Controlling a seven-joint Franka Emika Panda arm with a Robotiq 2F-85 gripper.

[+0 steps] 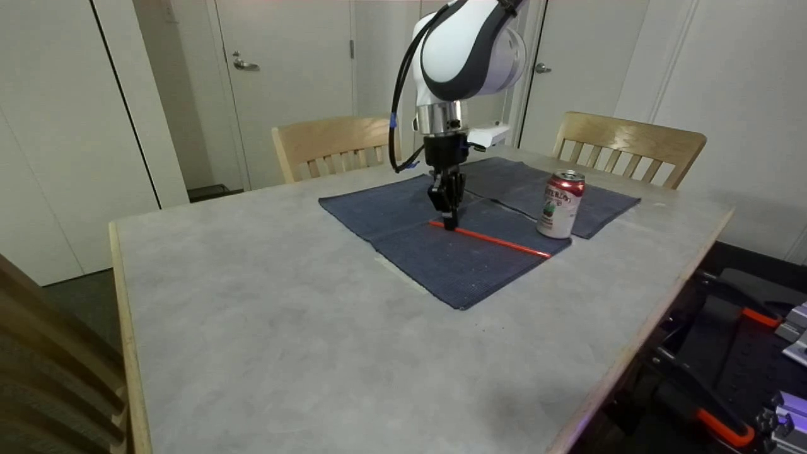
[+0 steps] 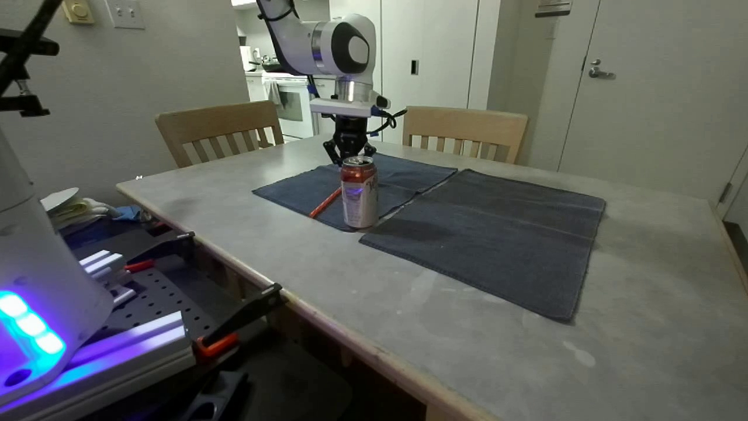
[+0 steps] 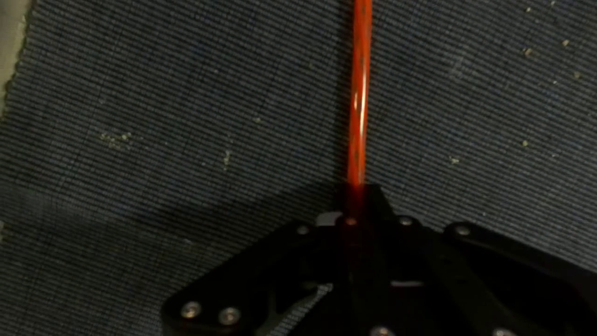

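Note:
A thin red stick stretches low over the near dark blue placemat, its far end under my gripper. In the wrist view the red stick runs down from the top edge into my gripper, whose black fingers are shut on it. Part of the red stick also shows left of the can in exterior view 2; there my gripper is partly behind the can. Whether the stick touches the cloth is hard to tell.
A red and white can stands upright near the stick's right part, by the placemat's edge. A second dark placemat lies beside the first. Bare table stretches widely in front; wooden chairs stand behind it.

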